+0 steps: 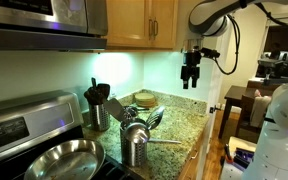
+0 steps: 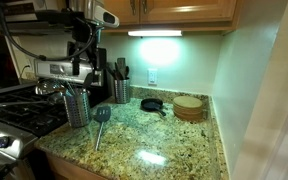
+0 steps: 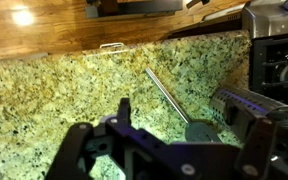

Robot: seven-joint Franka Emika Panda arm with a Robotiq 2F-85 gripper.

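Note:
Above the counter hangs my gripper (image 1: 190,80), clear of everything below it. In the wrist view its fingers stand wide apart at the bottom, and it is open with nothing between them. A spatula (image 2: 103,118) with a dark head lies flat on the granite counter; the wrist view shows its light handle (image 3: 164,90) below the gripper, its head partly covered by the gripper. Beside the stove, a perforated metal holder (image 2: 77,108) is full of utensils. A second holder (image 2: 122,92) with dark utensils stands farther back.
A black pan (image 2: 152,104) and a stack of round tan pieces (image 2: 189,107) sit at the back of the counter. A wide steel pan (image 1: 66,162) rests on the stove. Wooden cabinets (image 1: 144,22) hang overhead. The counter's front middle is largely free.

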